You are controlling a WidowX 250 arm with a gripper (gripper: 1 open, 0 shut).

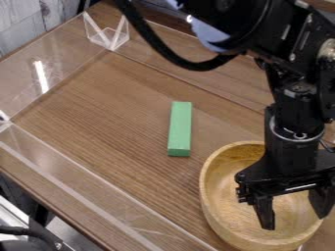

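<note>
My black gripper (292, 199) hangs low over a round tan bowl (225, 221) at the bottom right, its fingers open and reaching down inside the rim. Nothing shows between the fingers. The bowl's right part is partly hidden behind the gripper.
A green block (181, 128) lies on the wooden table (92, 137) left of the arm. A clear plastic object (109, 29) stands at the back left. The table's left and middle are mostly bare. A dark cable runs at the lower left corner.
</note>
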